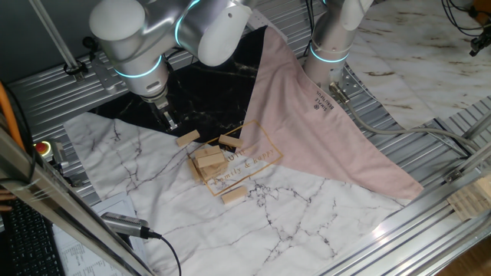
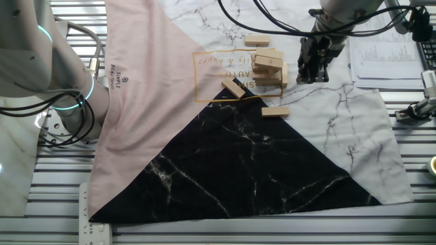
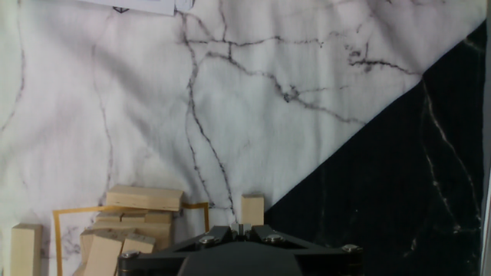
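Note:
Several pale wooden blocks lie in a small pile (image 1: 209, 159) on the cloth, partly over its gold-framed print. Loose around the pile are one block (image 1: 187, 139) toward the arm, another (image 1: 230, 142) near the black-pink corner, and a third (image 1: 233, 195) on the white part. My gripper (image 1: 172, 124) hangs above the cloth, beside the pile and apart from it. In the wrist view its fingertips stand close together at the bottom edge, seemingly shut, with nothing visible between them; a single block (image 3: 252, 209) shows just beyond them, and the pile (image 3: 144, 201) is to the left.
The cloth has white marbled, black (image 2: 204, 170) and pink (image 2: 143, 88) areas, mostly bare. The base of my arm (image 1: 328, 65) stands at the back. Papers (image 2: 381, 61) and a cabled device (image 1: 126, 225) lie by the cloth's edge. Metal rails surround the cloth.

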